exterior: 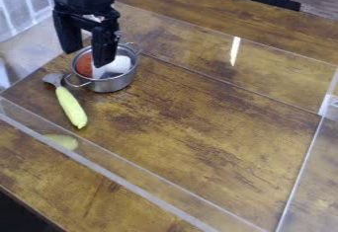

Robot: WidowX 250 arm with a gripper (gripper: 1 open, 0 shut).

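Observation:
My black gripper (83, 34) is open at the upper left, above the back-left side of a small metal pot (117, 81). In the pot are a red-orange object (85, 64) and a white object (114, 66). A yellow corn cob (71, 107) lies in front of the pot on the wooden table, and beside it a grey metal utensil end (53, 79) shows, partly unclear.
Clear plastic walls run along the front, back and right of the wooden table (224, 127). The middle and right of the table are bare. A dark slot sits at the back right.

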